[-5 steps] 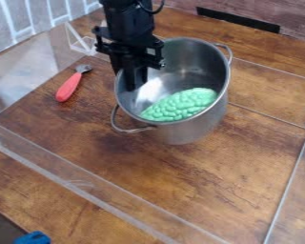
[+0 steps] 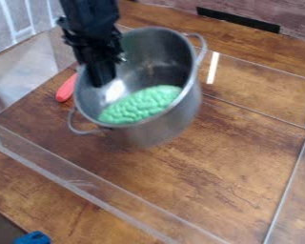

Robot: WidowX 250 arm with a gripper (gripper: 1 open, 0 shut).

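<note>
A steel pot [image 2: 162, 67] with two loop handles is tilted toward the camera in the middle-left of the view, a green bumpy object [image 2: 140, 103] inside it. My black gripper [image 2: 99, 69] is at the pot's left rim, shut; whether the rim is between its fingertips is too blurred to tell.
A red-handled utensil [image 2: 65, 90] lies left of the pot, partly hidden. Clear barriers edge the wooden table [image 2: 219, 162], whose right and front are clear. A blue object [image 2: 31, 237] sits at the bottom left corner.
The gripper and pot have moved left and upward in the view, the green object with them. The pot now covers part of the red-handled utensil.
</note>
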